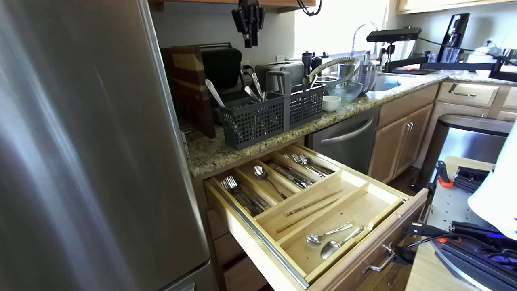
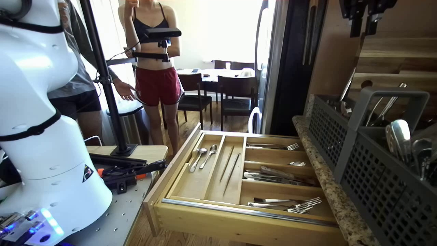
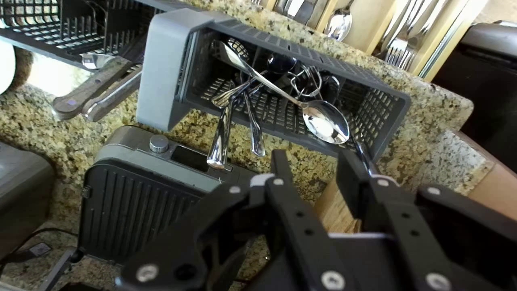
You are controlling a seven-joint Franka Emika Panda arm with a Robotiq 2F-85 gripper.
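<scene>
My gripper is open over the grey cutlery basket (image 3: 300, 138), with nothing between its separated fingers. It hangs high above the counter in exterior view 1, well clear of the basket (image 1: 252, 123). In the wrist view a large spoon (image 3: 325, 121) lies slantwise across the basket's opening, its bowl beyond my fingertips. Two silver handles (image 3: 221, 140) stick out over the basket's side, and a whisk-like wire piece (image 3: 307, 82) sits inside. The pulled-out drawer (image 1: 334, 177) holds forks (image 1: 232, 186), a spoon (image 1: 261, 173), knives, two chopsticks (image 1: 310, 203) and two spoons (image 1: 332, 247) in separate compartments.
Behind the basket stand a wooden board (image 1: 201, 92), a black grill (image 3: 140, 203) and a toaster (image 1: 276, 72). A white bowl (image 1: 332, 102) sits to its right. The fridge (image 1: 92, 145) borders the left. People stand beyond the drawer in exterior view 2.
</scene>
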